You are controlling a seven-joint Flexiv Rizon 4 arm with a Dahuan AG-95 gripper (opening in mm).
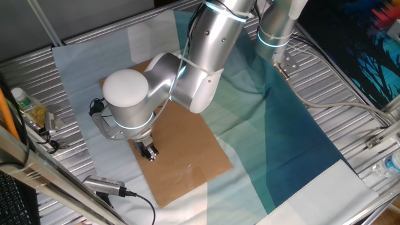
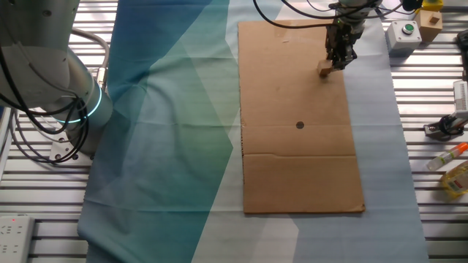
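Near one long edge of a brown cardboard sheet (image 2: 292, 175), my gripper (image 2: 339, 63) points downward, low over the board. A small wooden block (image 2: 324, 68) shows right at its fingertips in exterior view 2, partly covered by the dark fingers. Whether the fingers are closed around the block or only beside it, I cannot tell. From exterior view 1 the gripper (image 1: 150, 154) appears under the white-capped wrist, its fingers too small to read, and no block can be made out there.
A dark round spot (image 2: 300, 125) marks the otherwise bare cardboard. Patterned cloth (image 2: 168, 146) lies beneath it. Beyond the cloth stand a box with a green button (image 2: 407, 31) and bottles (image 2: 455, 179). A silver cylindrical device (image 1: 104, 185) with a cable sits near the cloth's edge.
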